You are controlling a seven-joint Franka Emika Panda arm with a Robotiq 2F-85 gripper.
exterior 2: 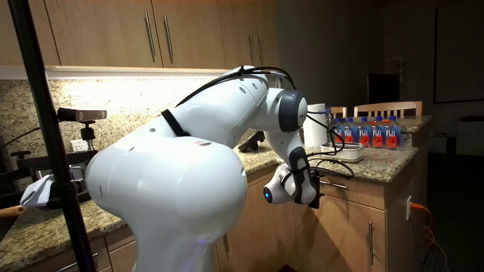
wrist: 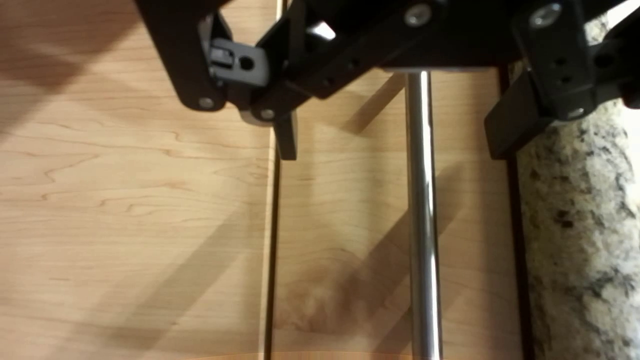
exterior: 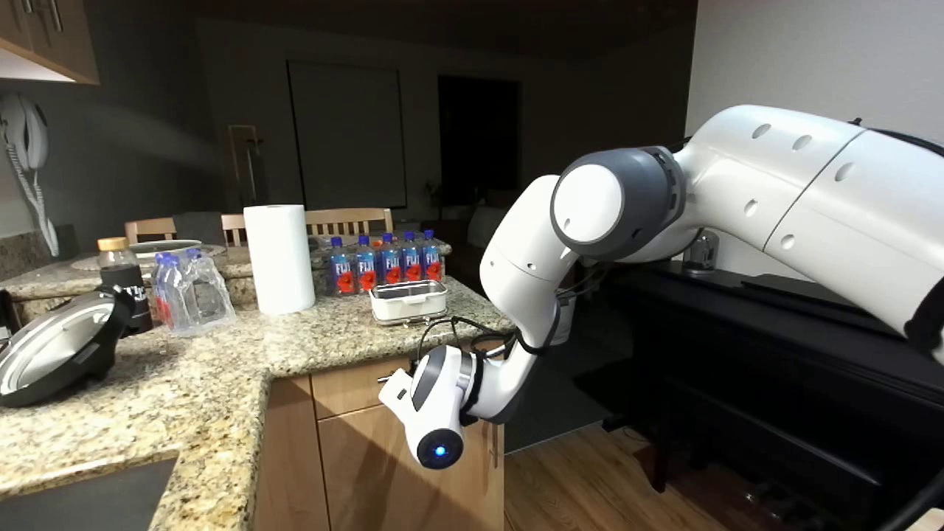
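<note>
In the wrist view, a shiny metal bar handle [wrist: 423,216] runs along a light wood drawer front [wrist: 342,240]. My gripper is open, one fingertip [wrist: 286,138] on either side of the handle's line, with clear space between each finger and the bar. Nothing is held. How far the fingertips are from the drawer front is hard to judge. From the second exterior view, the drawer [exterior 2: 358,191] looks shut under the counter, and the handle [exterior 2: 333,184] shows just beside the gripper. The arm hides part of the drawer in the first exterior view.
The granite counter edge [wrist: 579,240] lies close beside one finger. On the counter stand a white container [exterior: 408,302], several water bottles [exterior: 387,265] and a paper towel roll [exterior: 280,259]. Loose black cables [exterior 2: 333,165] hang by the wrist. Below the drawer is a cabinet door [exterior 2: 340,231].
</note>
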